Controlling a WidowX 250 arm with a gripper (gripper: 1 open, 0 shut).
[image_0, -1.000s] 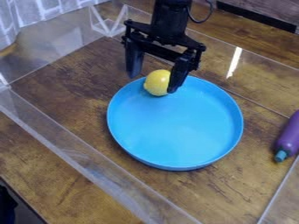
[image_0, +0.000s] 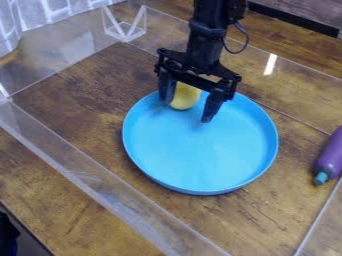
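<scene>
My black gripper (image_0: 189, 96) hangs over the back rim of a blue plate (image_0: 201, 150), its fingers open and lowered on either side of a yellow round object (image_0: 185, 94). The object sits at the plate's back edge and is now only partly hidden behind the gripper, still plainly seen between the fingers. Whether the fingers touch it cannot be seen clearly.
A purple elongated object (image_0: 329, 157) lies at the right edge. The wooden table (image_0: 67, 115) is bare left of the plate. A clear strip runs along the left and lower left.
The gripper has come down and slightly forward over the yellow object, covering more of it. The plate and purple object look unmoved.
</scene>
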